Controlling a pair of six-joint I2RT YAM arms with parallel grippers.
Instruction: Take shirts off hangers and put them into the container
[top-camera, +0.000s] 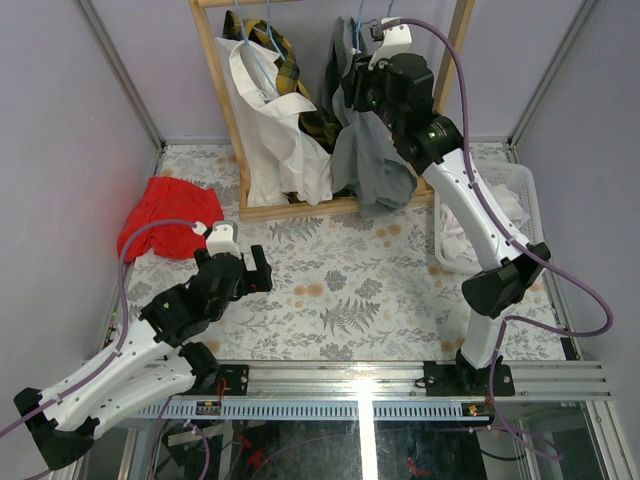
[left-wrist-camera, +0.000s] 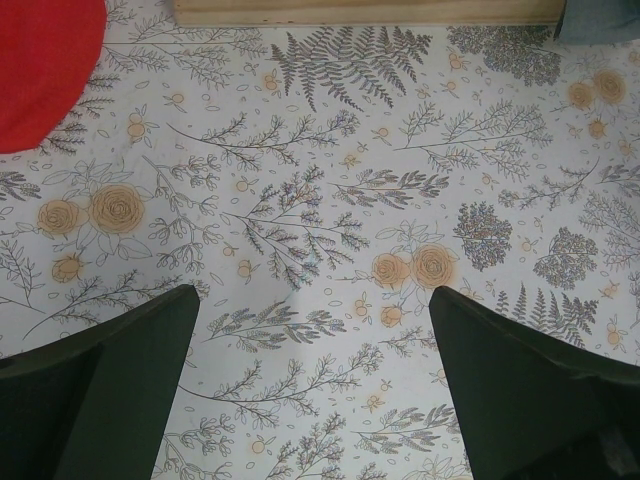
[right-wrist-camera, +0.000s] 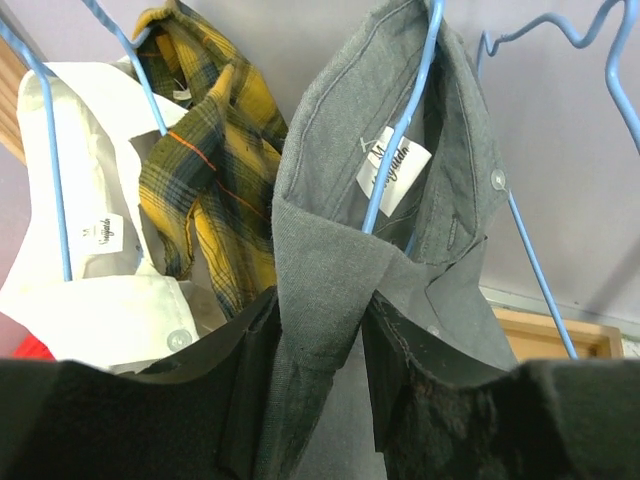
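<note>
The grey shirt (top-camera: 372, 160) hangs from a blue hanger (right-wrist-camera: 402, 125) on the wooden rack. In the right wrist view, its collar area, with a white label (right-wrist-camera: 393, 170), surrounds one hanger arm. My right gripper is shut on the grey cloth just below the hanger's lower visible part; bunched fabric shows between its fingers. From above, that gripper (top-camera: 354, 82) partly covers the shirt. My left gripper (top-camera: 258, 268) stands open and empty over the patterned table, well in front of the rack; both its fingers (left-wrist-camera: 150, 355) show apart in the left wrist view.
A white shirt (top-camera: 283, 135) and a yellow-black plaid one (right-wrist-camera: 220, 160) hang to the left on the rack (top-camera: 290, 210). Red cloth (top-camera: 170, 217) lies at the table's left. On the right stands a white basket (top-camera: 535, 215) with pale cloth inside. The table's centre is clear.
</note>
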